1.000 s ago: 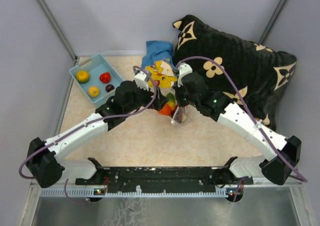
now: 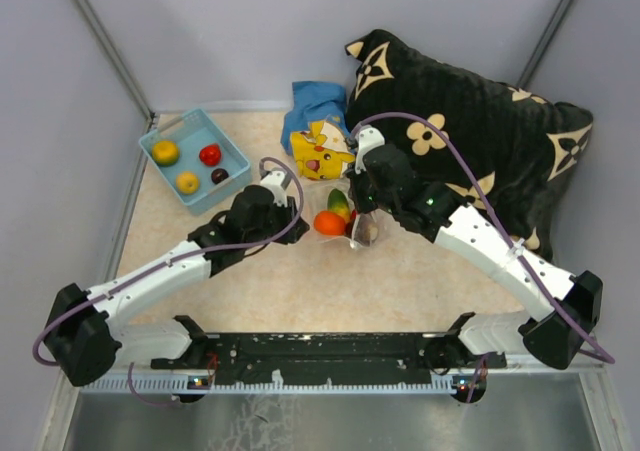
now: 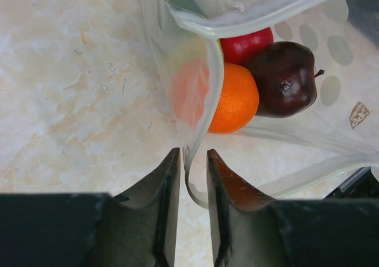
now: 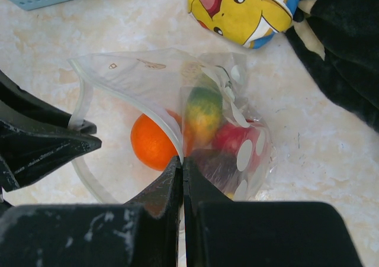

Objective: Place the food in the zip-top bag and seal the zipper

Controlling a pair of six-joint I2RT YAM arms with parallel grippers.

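A clear zip bag lies on the table holding an orange, a dark plum-like fruit, a red fruit and a green-yellow fruit. My left gripper is part open at the bag's left rim, the translucent edge between or just behind its fingers. My right gripper is shut at the bag's zipper edge, which runs into its fingertips from above; it stands over the bag.
A blue basket with yellow and red fruits and a dark one sits at back left. A yellow-and-blue cloth and a black patterned cushion lie behind the bag. The front table area is clear.
My left gripper has come down and to the front left from above the bag to its left rim. The right arm has stayed still.
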